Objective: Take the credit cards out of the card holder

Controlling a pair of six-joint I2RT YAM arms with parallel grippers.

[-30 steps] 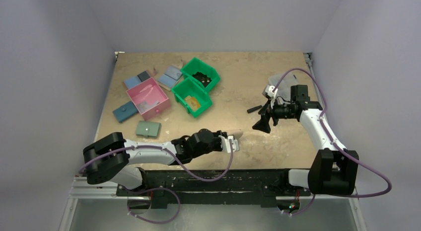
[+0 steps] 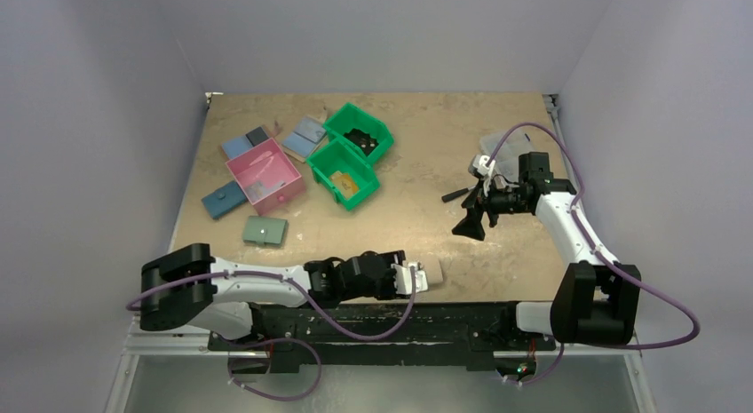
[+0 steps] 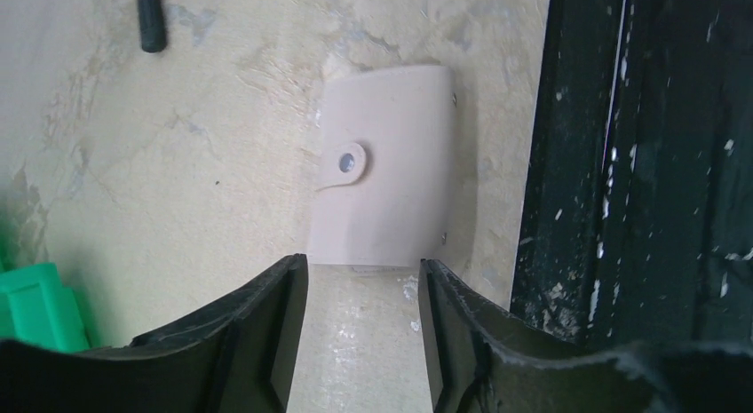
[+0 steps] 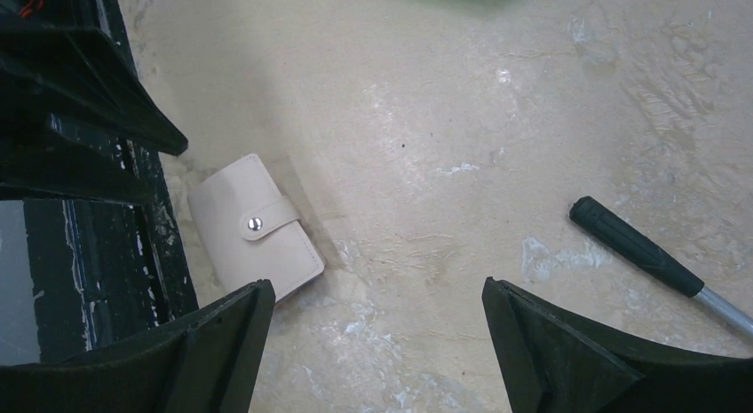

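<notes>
The cream card holder, closed by a snap strap, lies flat near the table's front edge; in the right wrist view (image 4: 266, 253) it is at lower left. My left gripper is just beside it, fingers part open around its near end in that camera's view, gripping nothing that I can see. My right gripper hangs open and empty over the right side of the table, apart from the holder. No cards show.
Green bins (image 2: 346, 189), a pink box (image 2: 251, 191) and several other flat holders (image 2: 222, 200) are at left and back. A black-handled rod (image 4: 635, 244) lies right of the holder. The middle is clear.
My left gripper has moved toward the front edge, and the cream holder has moved down with it and now lies near that edge. The right arm is nearly unchanged.
</notes>
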